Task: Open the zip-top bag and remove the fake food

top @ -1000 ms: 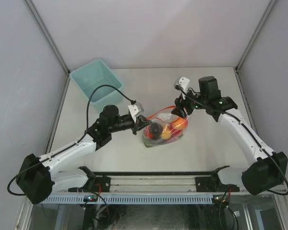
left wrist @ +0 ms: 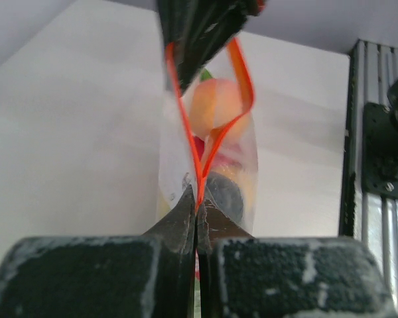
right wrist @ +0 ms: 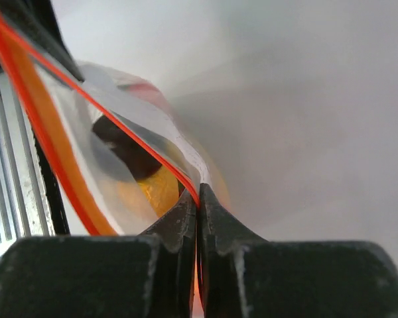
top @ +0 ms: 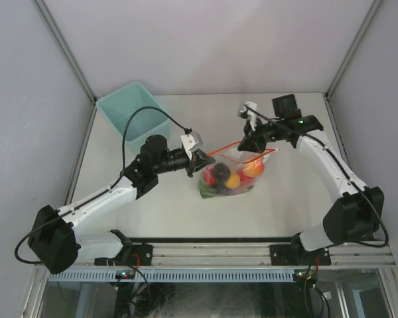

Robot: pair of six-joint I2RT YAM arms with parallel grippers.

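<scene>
The clear zip top bag (top: 242, 188) lies mid-table, its orange zip edge (top: 226, 147) parted into a loop. Fake food shows through the plastic: a dark round piece (top: 221, 172), a yellow one (top: 233, 181), a peach-orange one (top: 253, 167) and something red (top: 209, 175). At the left end of the zip, my left gripper is shut on the bag's edge. My right gripper is shut on the far orange edge, and the bag's mouth gapes between the two hands in the right wrist view. The bag's contents are partly hidden in both wrist views.
An empty teal bin (top: 129, 109) stands at the back left, behind the left arm. Bare white table (top: 186, 222) lies in front of the bag and to its right. A metal rail (top: 212, 255) borders the front edge.
My right gripper, open astride the bag's edge a second ago, has closed on the far zip edge and shifted slightly. The left has moved slightly, still gripping; the bag's rim is pulled more taut.
</scene>
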